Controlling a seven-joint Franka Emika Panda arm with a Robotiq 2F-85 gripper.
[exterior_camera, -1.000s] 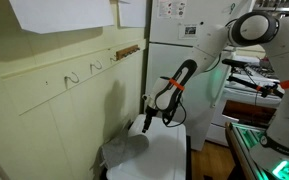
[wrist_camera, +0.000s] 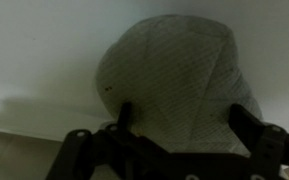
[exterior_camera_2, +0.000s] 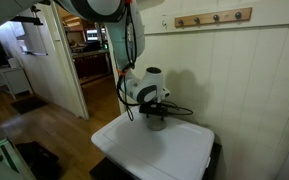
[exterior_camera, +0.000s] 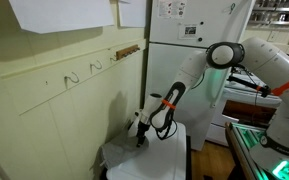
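A grey cloth point(exterior_camera: 120, 152) lies crumpled on the white tabletop point(exterior_camera: 169, 162), near its wall-side end. My gripper point(exterior_camera: 140, 142) is low at the cloth's right side in the first exterior view. Seen from the wrist, the cloth point(wrist_camera: 169, 75) fills the middle of the view, with creases running across it. The gripper is open, its dark fingers wide apart over the lower half of the cloth. Whether the fingertips touch the fabric I cannot tell. In the second exterior view the arm partly hides the cloth point(exterior_camera_2: 158, 125).
Hooks line the wall above the table point(exterior_camera_2: 179, 155); one wooden hook rail point(exterior_camera_2: 216, 17) shows at the top. A white fridge point(exterior_camera: 174, 75) stands behind the arm. Much of the tabletop is bare.
My gripper has moved left and down, from above the tabletop to the cloth's right side. The cloth looks unmoved, though the arm now covers part of it.
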